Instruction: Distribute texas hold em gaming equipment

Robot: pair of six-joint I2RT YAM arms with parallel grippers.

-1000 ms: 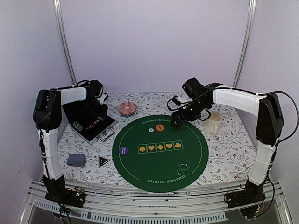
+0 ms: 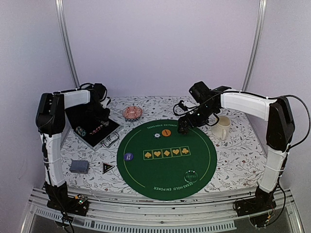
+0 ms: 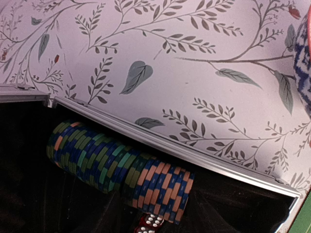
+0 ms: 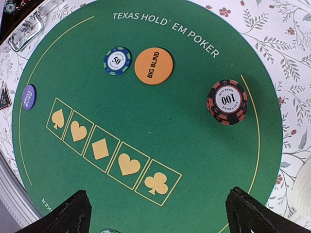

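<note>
My left gripper [image 2: 103, 115] is down over the open black chip case [image 2: 86, 141]. In the left wrist view its dark fingers [image 3: 108, 214] stand apart near the end of a row of green, blue and orange chips [image 3: 158, 187]; whether they touch the chips is too dark to tell. Red dice [image 3: 149, 222] lie below the row. Over the far right of the green poker mat [image 2: 199, 167], my right gripper is wide open and empty. A red-black 100 chip [image 4: 227, 102], an orange big blind button [image 4: 153, 66], a blue-green 50 chip [image 4: 116, 60] and a purple small blind button [image 4: 28, 97] lie on the mat.
A patterned bowl [image 2: 132, 113] stands right of the case, a white mug [image 2: 221, 127] at the right. A grey box [image 2: 79, 166] and black triangle [image 2: 107, 167] lie front left. A clear round piece [image 2: 191, 176] rests on the mat, whose centre is free.
The left arm has shifted only very slightly over the case. The right arm and the pieces on the mat have stayed put.
</note>
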